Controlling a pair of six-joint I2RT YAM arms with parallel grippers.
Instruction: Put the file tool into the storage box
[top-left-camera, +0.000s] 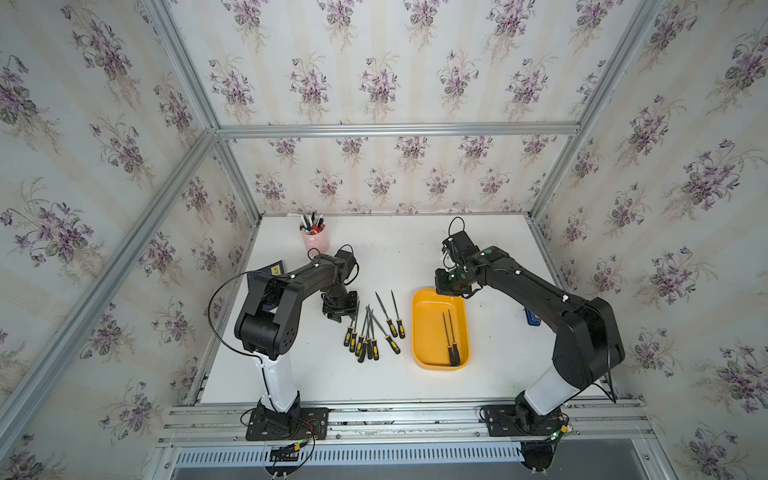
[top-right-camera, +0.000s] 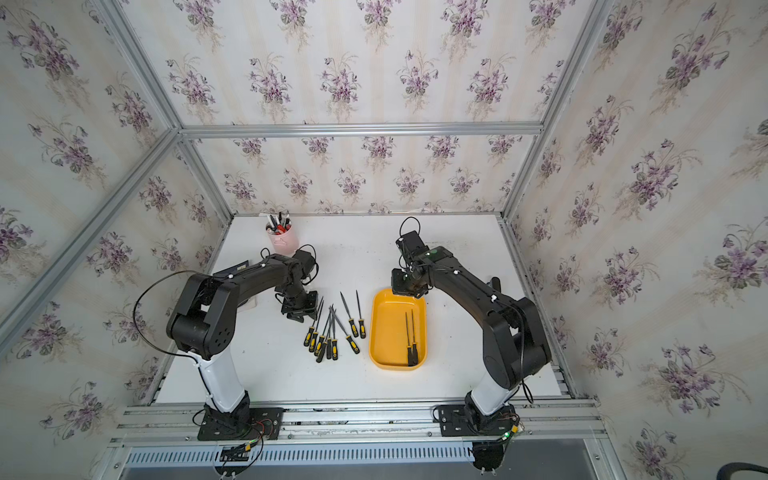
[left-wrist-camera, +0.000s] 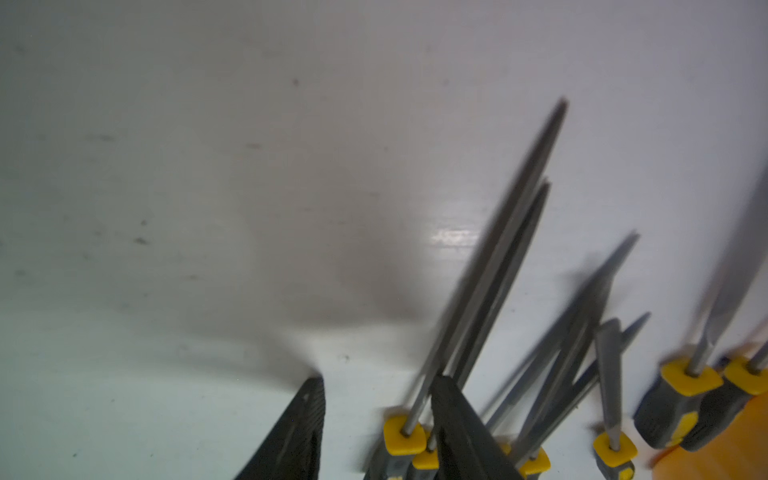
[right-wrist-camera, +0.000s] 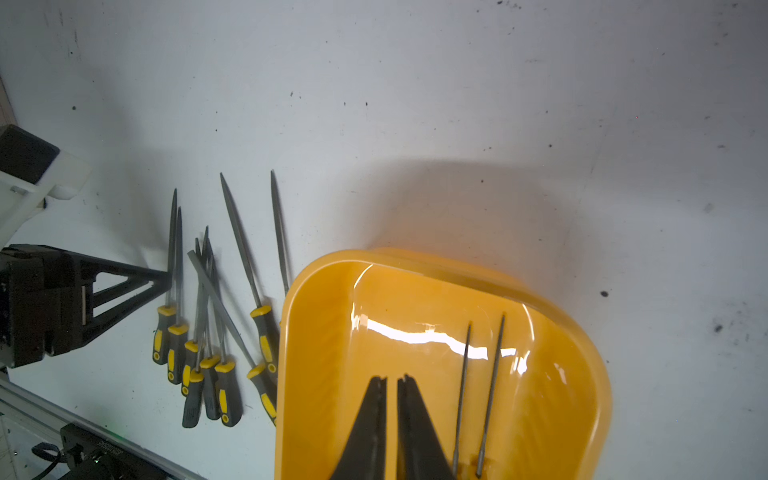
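Observation:
Several files with dark steel blades and black-yellow handles lie in a loose cluster on the white table. In the left wrist view, the leftmost file (left-wrist-camera: 472, 316) lies beside another blade. My left gripper is partly open above the table; its right finger (left-wrist-camera: 452, 408) overlaps the blades of these two files, and the leftmost one's yellow collar shows between the fingers, which do not grip it. The yellow storage box (right-wrist-camera: 448, 272) holds two files (right-wrist-camera: 490, 384). Over the box my right gripper is shut, with nothing visible between its fingertips.
A pink cup (top-left-camera: 317, 238) of tools stands at the back left. The left arm partly covers a dark blue box (top-left-camera: 264, 276). A blue object (top-left-camera: 533, 317) lies right of the storage box. The table's back middle is clear.

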